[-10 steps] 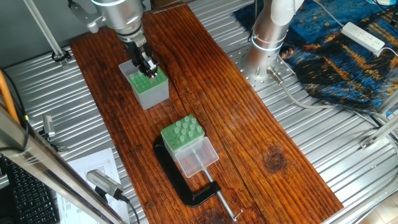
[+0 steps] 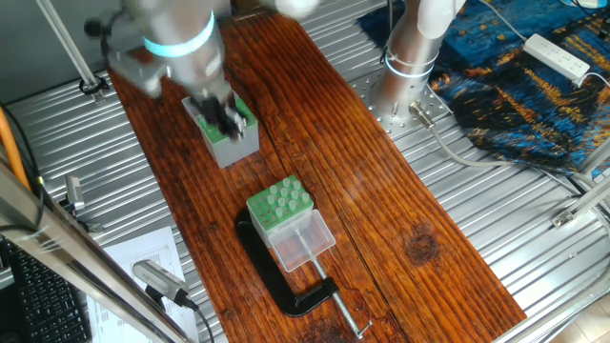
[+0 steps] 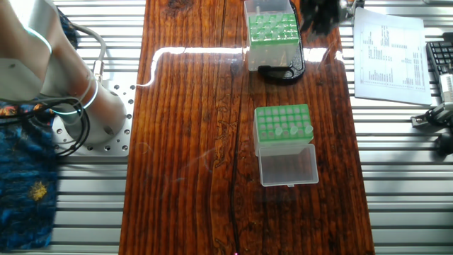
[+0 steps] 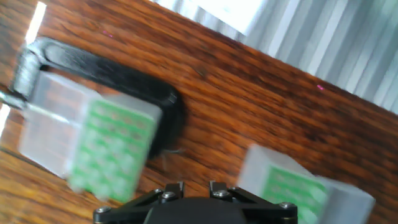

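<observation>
My gripper (image 2: 227,124) is blurred in exterior view 1, raised over the far box. A gap shows between its dark fingers in the wrist view, with nothing visible in it. The far box (image 2: 233,148) has a green perforated top; in exterior view 2 the same box (image 3: 283,124) holds three clear tubes (image 3: 294,131) along one row, its lid (image 3: 289,166) folded open. A second box (image 2: 279,205) has a green top bearing several clear tubes; its clear lid (image 2: 303,240) also lies open.
A black clamp (image 2: 276,276) lies around the second box, its screw (image 2: 345,310) sticking out beyond the lid. Much of the wooden board (image 2: 381,219) is bare. My own base (image 2: 396,95) stands beside the board. Printed paper (image 3: 391,57) lies off the other side.
The gripper, close above the far box about a second ago, is now higher and blurred by motion. Both boxes and the clamp have stayed put.
</observation>
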